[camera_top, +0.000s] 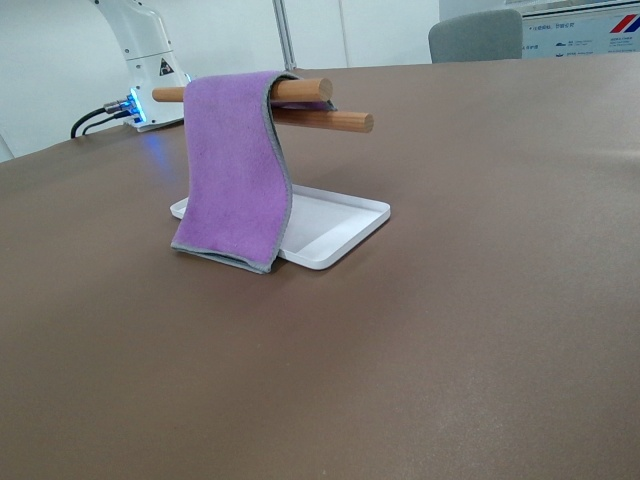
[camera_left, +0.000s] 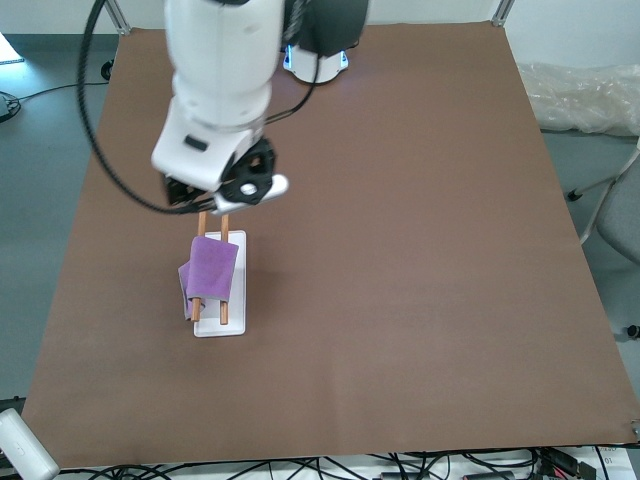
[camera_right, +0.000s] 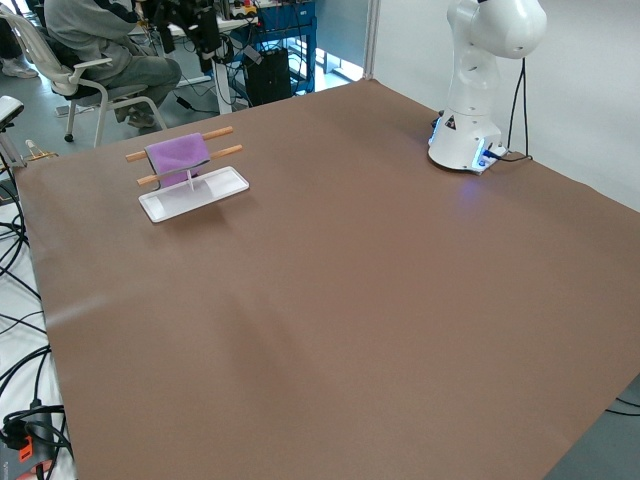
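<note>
A purple cloth (camera_left: 213, 268) with grey edging hangs over two wooden rods (camera_top: 340, 121) above a white rectangular tray (camera_right: 195, 197). In the top view its long side drapes down outside the tray's near left edge. My gripper (camera_left: 222, 195) is above and behind the rack in the left view, partly hidden by the arm housing and cable; its dark body appears at the top edge of the right view. I cannot tell how its fingers stand.
The brown table (camera_left: 400, 250) is clear right of the rack. The robot base (camera_right: 465, 140) stands at the far edge with cables. Chairs, a seated person and cable bundles lie beyond the table edges.
</note>
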